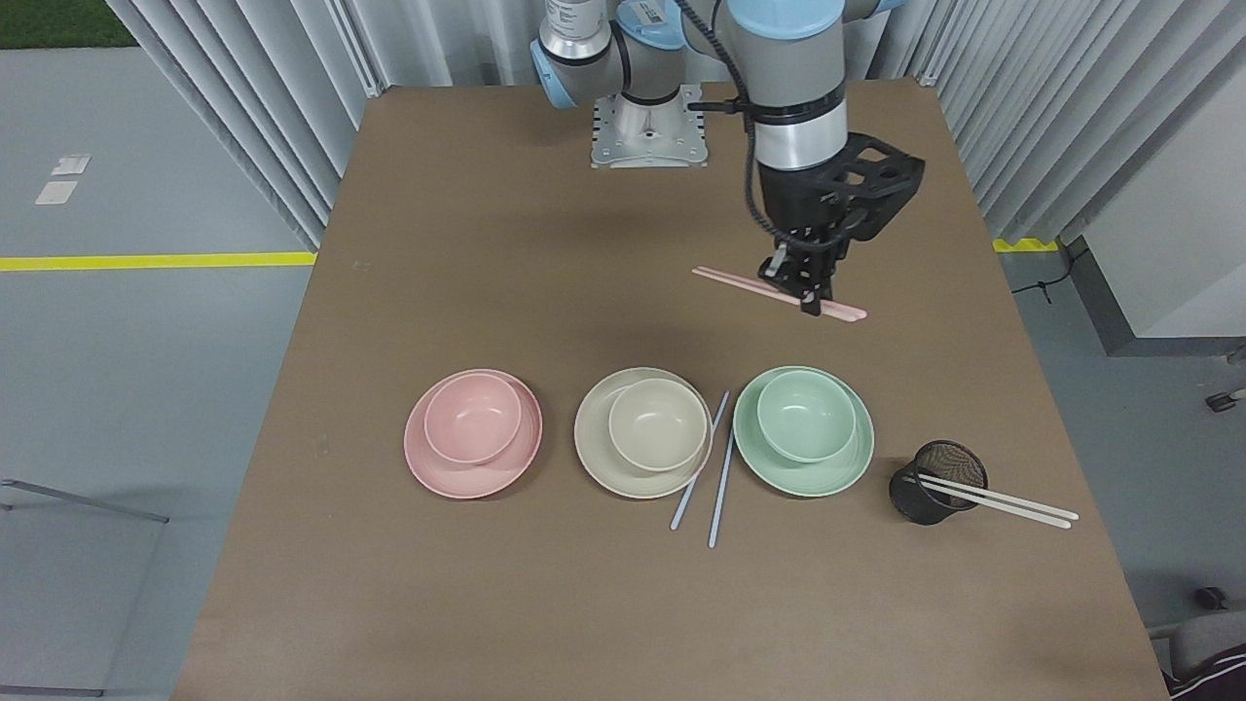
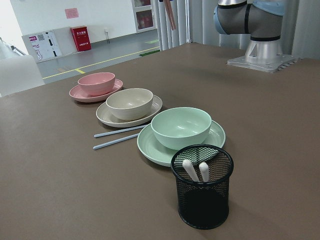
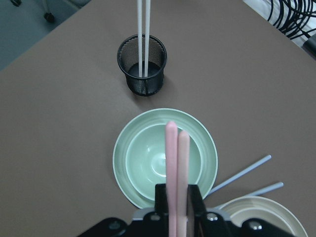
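My gripper (image 1: 797,302) is high above the table behind the green bowl (image 1: 806,415), shut on a pair of pink chopsticks (image 3: 171,163), held side by side. A black mesh cup (image 2: 202,195) with white chopsticks (image 1: 1010,502) in it stands right of the green plate (image 1: 853,456). Two pale blue chopsticks (image 1: 720,502) lie between the cream plate (image 1: 602,450) and the green plate.
A pink bowl (image 1: 473,415) on a pink plate (image 1: 426,467) sits at left; a cream bowl (image 1: 656,423) sits on the middle plate. The front and back of the table (image 1: 584,584) are clear.
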